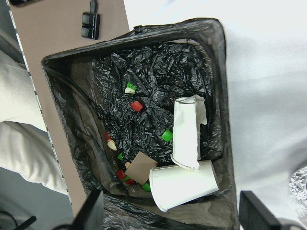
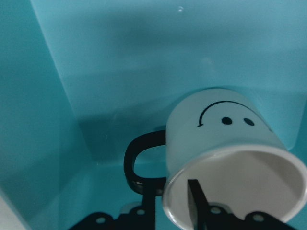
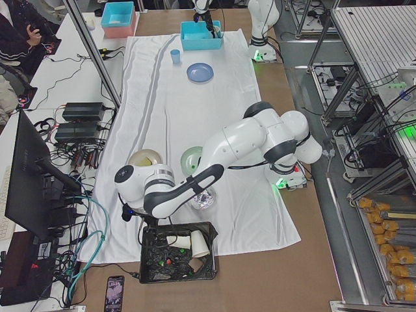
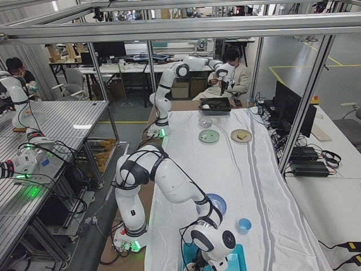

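Note:
My left gripper is raised over a black, liner-covered bin (image 1: pixel 218 72), which holds a white crumpled paper roll (image 1: pixel 188 129), a white paper cup (image 1: pixel 182 187), a brown card (image 1: pixel 141 167) and several small red and green scraps. Its two fingertips sit wide apart at the lower edge of the left wrist view, with nothing between them. My right gripper is down in a turquoise box (image 2: pixel 57 120), at a white smiley mug (image 2: pixel 211 120) standing upright; one finger is inside the rim, the other outside by the black handle. Whether it grips is unclear.
A green plate (image 4: pixel 208 136), a tan plate with a yellow item (image 4: pixel 241 135), a blue plate (image 3: pixel 199 72) and a blue cup (image 3: pixel 175 56) stand on the white cloth. A monitor and cables line one side. The cloth's middle is clear.

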